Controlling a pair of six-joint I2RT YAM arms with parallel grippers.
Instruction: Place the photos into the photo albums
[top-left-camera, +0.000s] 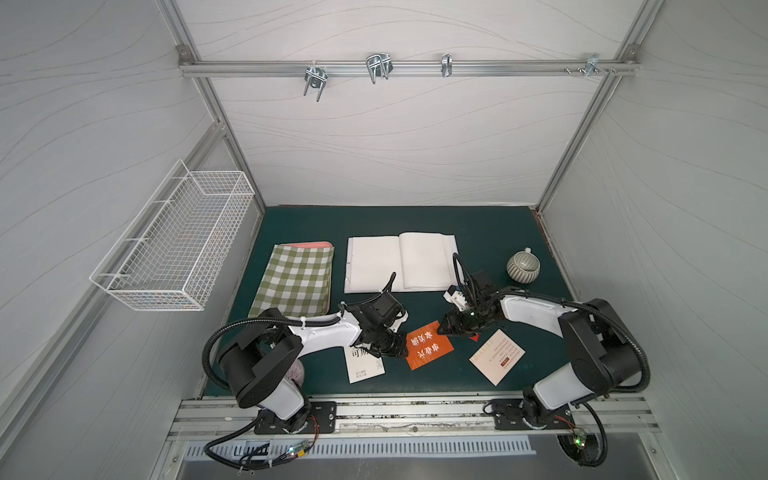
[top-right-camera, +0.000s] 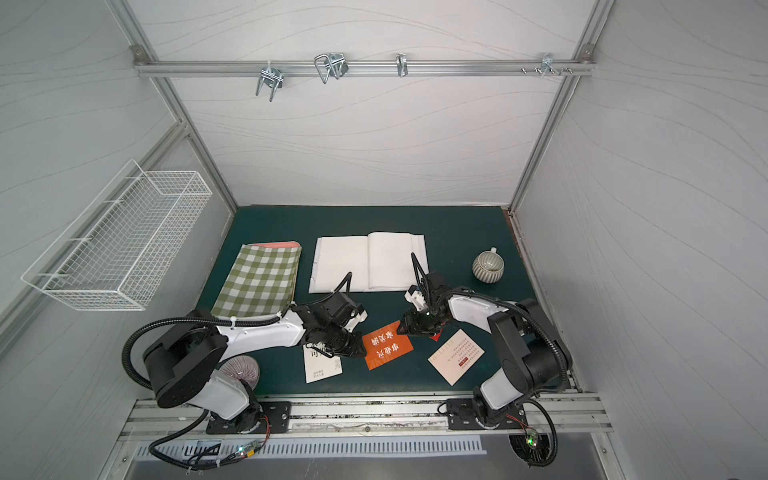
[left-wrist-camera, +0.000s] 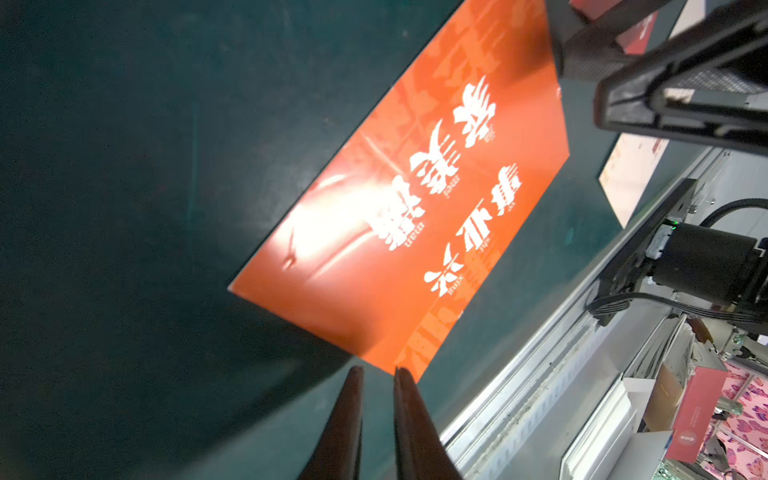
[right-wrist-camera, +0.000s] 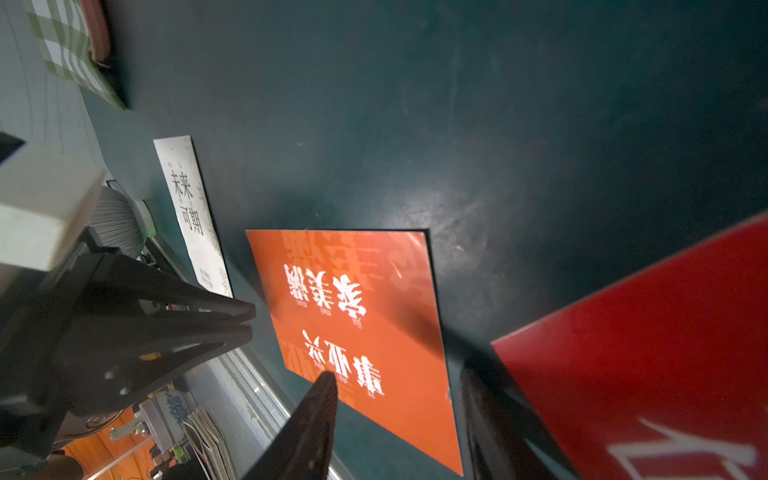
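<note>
An orange card with white characters (top-left-camera: 429, 344) lies flat between my grippers. My left gripper is at its outer end, shut, with nothing visible between its fingers. My right gripper stands part open over the inner end, the card's edge between its fingertips; whether it touches cannot be told. A red card (right-wrist-camera: 648, 344) lies beside it, a white card (right-wrist-camera: 192, 216) under the left arm's side, and a cream card (top-left-camera: 496, 357) at the front right. The open album (top-left-camera: 373, 264) with blank pages lies behind.
A green checked cloth (top-left-camera: 289, 281) over a pink item is at the left, a ribbed pot (top-left-camera: 523, 269) at the right. A white wire basket (top-left-camera: 172, 240) hangs on the left wall.
</note>
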